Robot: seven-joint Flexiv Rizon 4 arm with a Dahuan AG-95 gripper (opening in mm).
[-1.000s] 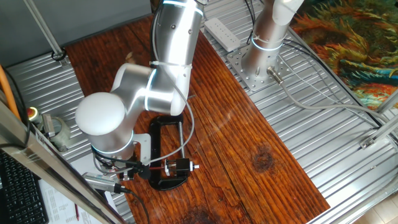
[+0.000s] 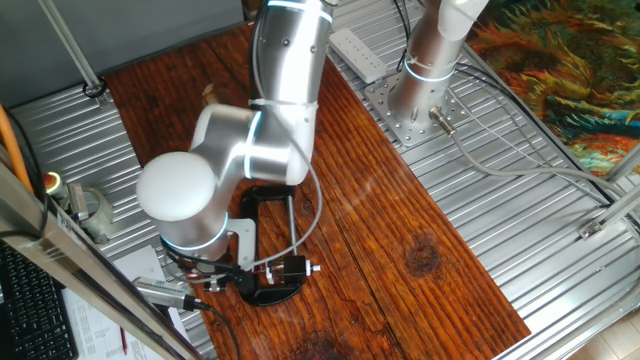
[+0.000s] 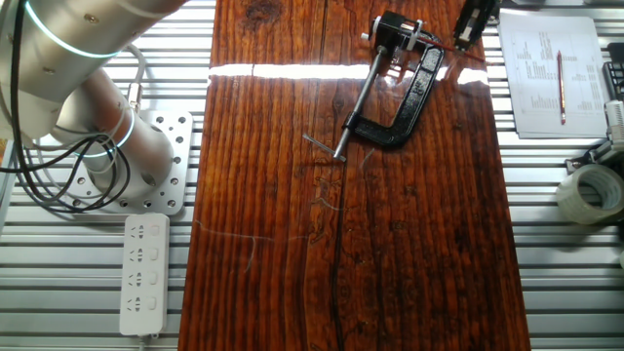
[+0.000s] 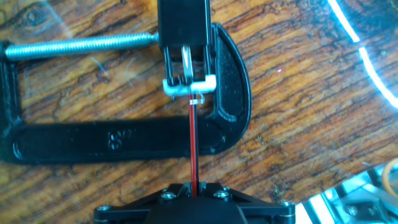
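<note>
A thin red-and-dark wire runs from my gripper to a small black block with a white end piece. The fingers look shut on the wire, close about it at the bottom of the wrist view. Near the white piece the wire carries a small pale band. Whether its tip is inside the block is hidden. The black block sits over one end of a black C-clamp lying on the wooden board. In exterior view 2 my gripper is at the top, right of the clamp.
The wooden board is clear in front of the clamp. Beside it lie a power strip, paper with a pencil, and a roll of tape. My own arm's base stands across the board.
Over the last second my arm and gripper have shifted a little to the right in exterior view 1, closer to the black block. The clamp and block have stayed put.
</note>
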